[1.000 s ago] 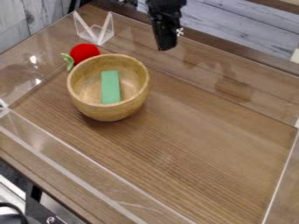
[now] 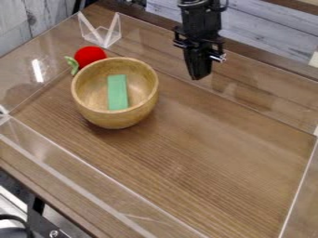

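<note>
My dark gripper (image 2: 199, 65) hangs over the back middle of the wooden table (image 2: 211, 167), shut, with nothing visible between its fingers. Left of it and lower, a wooden bowl (image 2: 92, 112) holds a green rectangular block (image 2: 117, 91). A red round object with green on it (image 2: 89, 55), like a tomato or strawberry, lies just behind the bowl.
A clear V-shaped plastic object (image 2: 104, 30) stands at the back left. The table's right and front parts are clear, with raised pale edges along the back and right.
My gripper has moved to the right and a little downward in the view. The bowl, block and red object stay where they were.
</note>
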